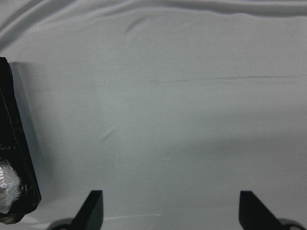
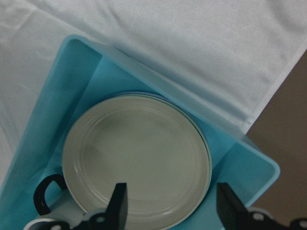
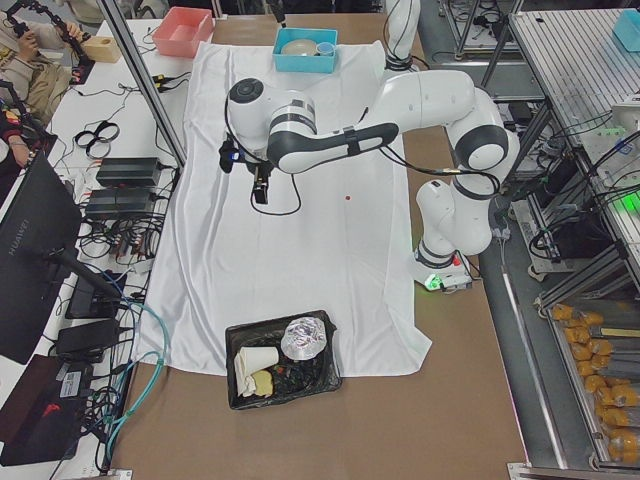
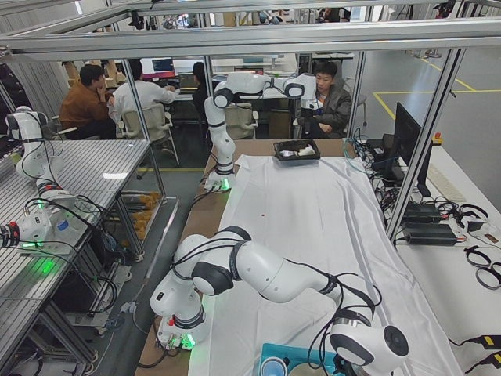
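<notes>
A black lined tray (image 3: 330, 370) holds a foil-covered round item (image 3: 304, 338), white cups or cloth (image 3: 257, 360) and a yellow item. My left gripper is open above the white cloth (image 1: 182, 105), the tray's edge at the left of its wrist view. A blue bin (image 2: 72, 67) holds pale plates (image 2: 136, 153) and a mug (image 2: 67, 211) with a black handle. My right gripper stands open over the plates, nothing visible between its fingers.
A pink bin (image 3: 183, 30) sits at the back left. Monitor, cables and equipment line one side. The middle of the cloth is clear apart from a small red speck (image 3: 348, 198).
</notes>
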